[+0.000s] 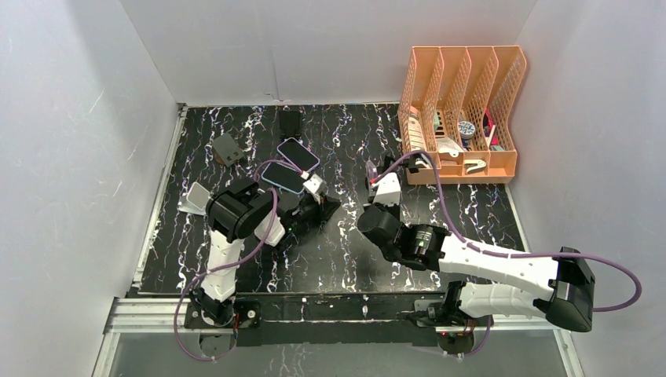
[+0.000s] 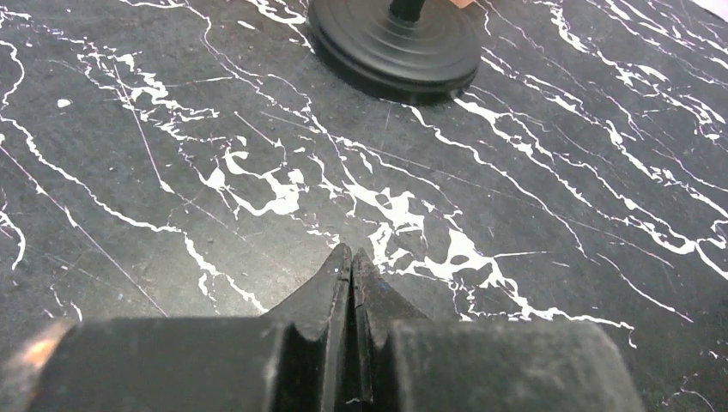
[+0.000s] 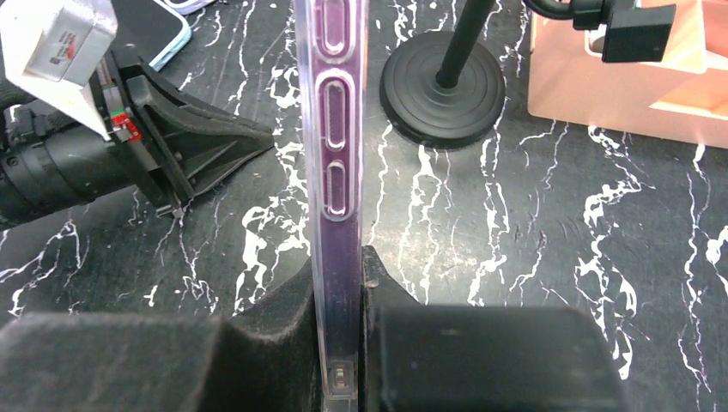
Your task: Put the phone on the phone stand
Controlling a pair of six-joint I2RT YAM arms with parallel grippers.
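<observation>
A phone in a clear case, purple-tinted and seen edge-on point(image 3: 333, 206), is gripped upright by my right gripper; in the top view it is partly behind that arm. Beyond it in the right wrist view stands the black phone stand, with a round base point(image 3: 412, 90), a pole and an upper arm at the top right. My left gripper is shut with nothing visible between its fingers, low over the table; the stand's base point(image 2: 391, 64) is ahead of it. In the top view the left gripper point(image 1: 330, 206) is left of the right one.
An orange organizer point(image 1: 495, 165) fills the back right. Phones point(image 1: 298, 155), a dark block point(image 1: 290, 123), a grey box point(image 1: 227, 148) and a white item point(image 1: 196, 197) lie on the back and left of the table. The table's front middle is clear.
</observation>
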